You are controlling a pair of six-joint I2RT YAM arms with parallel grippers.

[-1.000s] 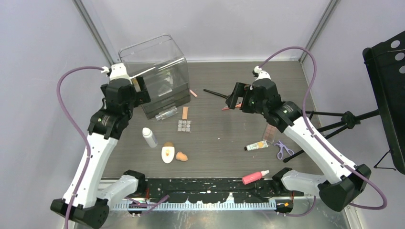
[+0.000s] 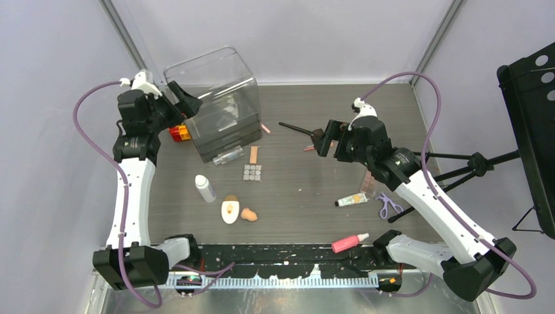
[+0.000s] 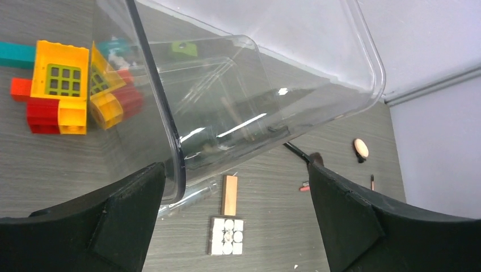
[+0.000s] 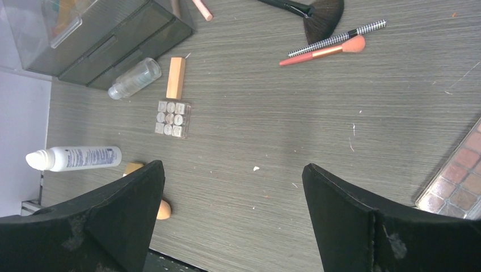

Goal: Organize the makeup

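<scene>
The clear makeup organizer (image 2: 226, 111) stands at the back left. My left gripper (image 2: 188, 98) is open over its left side, the front rim between its fingers in the left wrist view. Scattered makeup includes a fan brush (image 4: 322, 17), pink brush (image 4: 317, 54), square palette (image 2: 252, 172), small bottle (image 2: 229, 156), white bottle (image 2: 204, 188), sponge (image 2: 248, 214), tube (image 2: 351, 199), pink bottle (image 2: 349, 242) and long palette (image 4: 454, 181). My right gripper (image 2: 331, 134) hangs open over the right middle, nothing between its fingers.
Yellow and red toy blocks (image 3: 59, 85) lie left of the organizer. Purple scissors (image 2: 389, 206) lie at the right beside a black stand leg. The middle of the table is mostly clear. Walls bound the back and sides.
The right gripper has shifted slightly right. The objects lie where they were.
</scene>
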